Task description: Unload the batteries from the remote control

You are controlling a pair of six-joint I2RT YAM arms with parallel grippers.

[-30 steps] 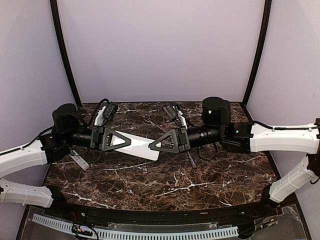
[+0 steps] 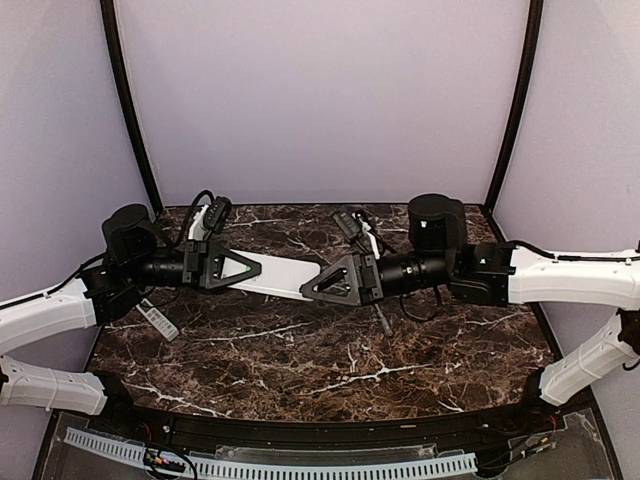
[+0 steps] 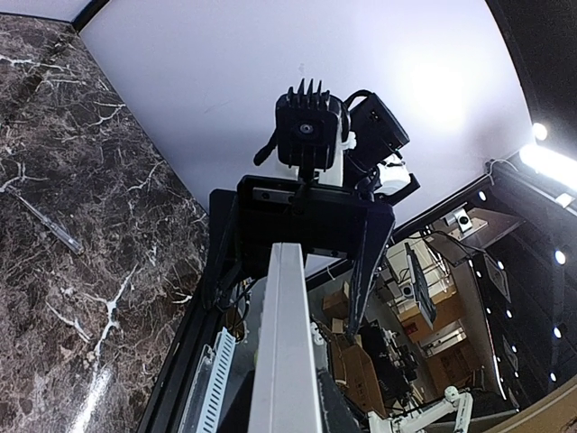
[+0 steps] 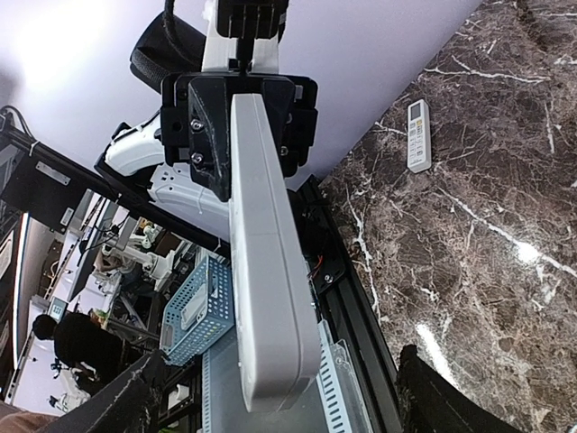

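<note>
A long white remote (image 2: 285, 275) is held level in the air between the arms. My left gripper (image 2: 225, 265) is shut on one end of it. My right gripper (image 2: 312, 288) is at the other end, open, with its dark fingertips either side of the object's end in the right wrist view. The remote is seen edge-on in both wrist views; batteries are not visible.
A smaller remote (image 2: 158, 320) lies on the left of the marble table (image 2: 350, 370). A slim rod-like tool (image 2: 382, 320) lies right of centre. The front of the table is clear.
The held remote and my left gripper are slightly higher than a second ago. My right gripper moved right.
</note>
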